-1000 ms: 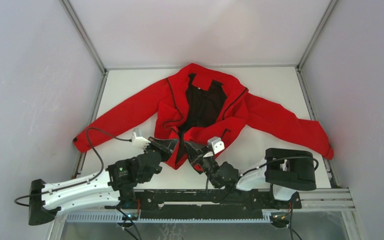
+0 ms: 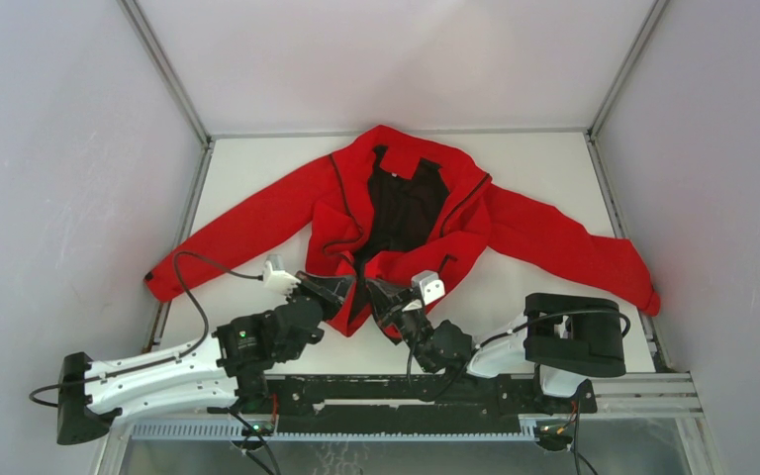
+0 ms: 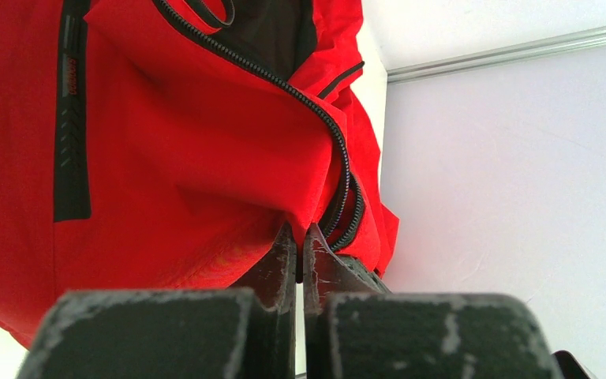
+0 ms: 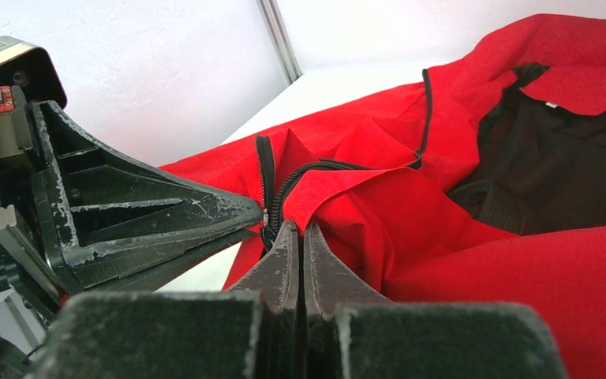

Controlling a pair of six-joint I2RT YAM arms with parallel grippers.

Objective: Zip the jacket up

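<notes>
A red jacket (image 2: 426, 262) with a black lining lies open on the white table, its sleeves spread to both sides. My left gripper (image 2: 350, 285) and right gripper (image 2: 370, 285) face each other at the lower front hem, almost touching. In the left wrist view, the left fingers (image 3: 272, 264) are shut, with a fold of red cloth drawn to a point between their tips. The black zipper teeth (image 3: 333, 130) curve down just beside them. In the right wrist view, the right fingers (image 4: 323, 264) are shut on a red edge. Two toothed strips (image 4: 284, 189) meet beside the left gripper's tip; the slider is hard to make out.
Side walls (image 2: 69, 198) and a back wall enclose the table. Bare white tabletop (image 2: 544, 173) shows around the sleeves. Both grippers work very close together, and a black rail (image 2: 406, 391) runs along the front edge.
</notes>
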